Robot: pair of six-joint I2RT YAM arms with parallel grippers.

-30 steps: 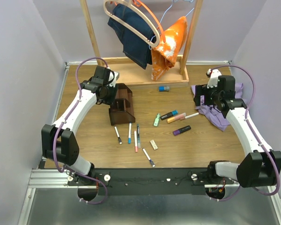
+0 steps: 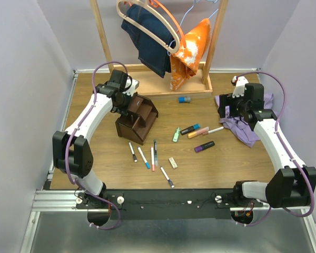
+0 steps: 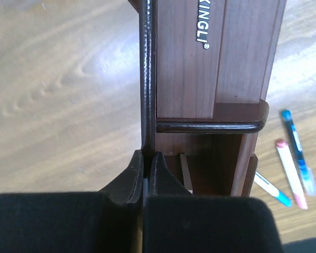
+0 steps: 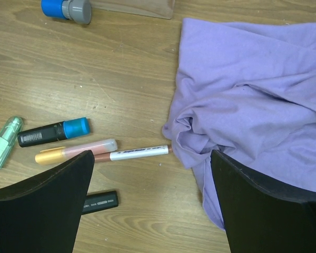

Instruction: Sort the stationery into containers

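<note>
A dark brown wooden organizer [image 2: 139, 124] stands on the left of the table, turned at an angle. My left gripper is shut against its dark rim at the left side. In the top view several pens, such as a blue one [image 2: 156, 153] and a pink one [image 2: 152, 158], lie below it; markers [image 2: 204, 146], a green bottle [image 2: 176, 134] and an eraser [image 2: 173, 163] lie toward the middle. My right gripper is open above the table, beside a white-and-brown pen [image 4: 139, 153].
A purple cloth [image 4: 242, 100] lies on the right. A wooden rack [image 2: 147, 84] with hanging clothes stands at the back, with a blue cylinder [image 2: 184, 99] in front. The table's front and left corner are fairly clear.
The organizer has turned and shifted slightly right, along with my left gripper, and a white-blue pen below it now lies more slanted. The right arm has moved slightly toward the back.
</note>
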